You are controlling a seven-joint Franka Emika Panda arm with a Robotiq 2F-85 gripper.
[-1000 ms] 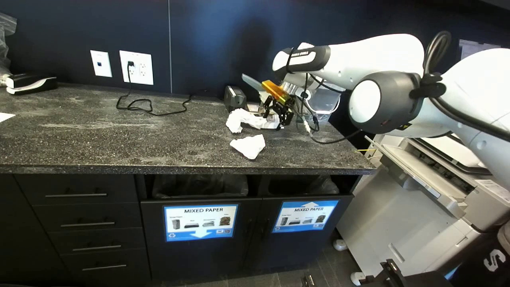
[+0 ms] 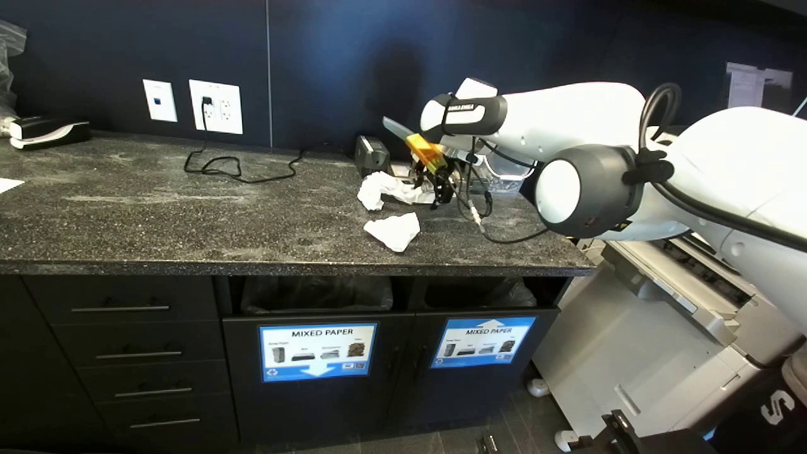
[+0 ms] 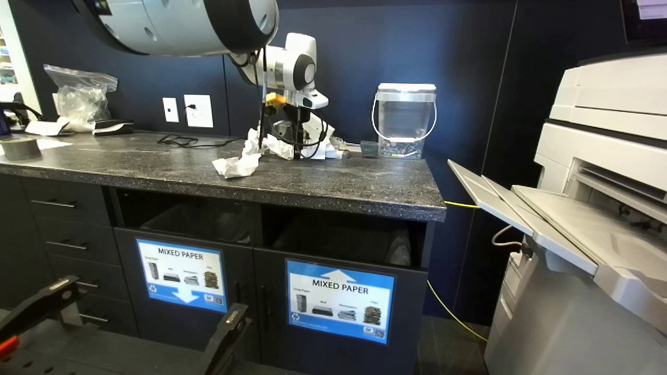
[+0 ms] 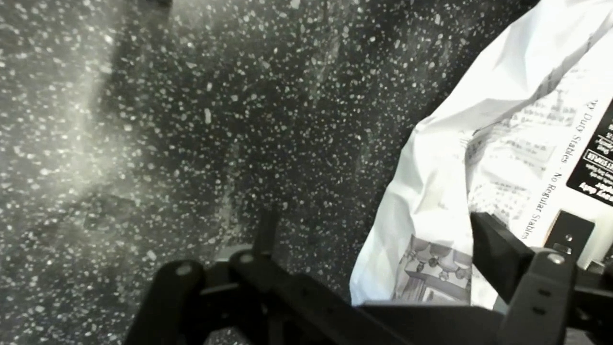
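Two crumpled white papers lie on the dark speckled counter [image 2: 227, 219]. The front paper [image 2: 394, 231] is apart from my gripper, near the counter's front edge. Just behind it, the longer crumpled paper [image 2: 376, 189] reaches toward my gripper [image 2: 435, 198], which is low over the counter. In the wrist view printed white paper [image 4: 439, 189] fills the right side. My open gripper has its right finger [image 4: 500, 247] over this paper and its left finger [image 4: 265, 233] over bare counter. Whether the fingertips touch anything cannot be told.
A dark grey box [image 2: 371, 156] stands behind the papers, and a clear lidded bucket [image 3: 406, 119] is at the counter's right end. A black cord [image 2: 242, 179] lies by the wall. Below are open bin slots [image 3: 337, 240]. The counter's left-middle is clear.
My gripper has come lower and slightly left, closer to the longer paper. The arm has dropped with it. Both papers lie where they were.
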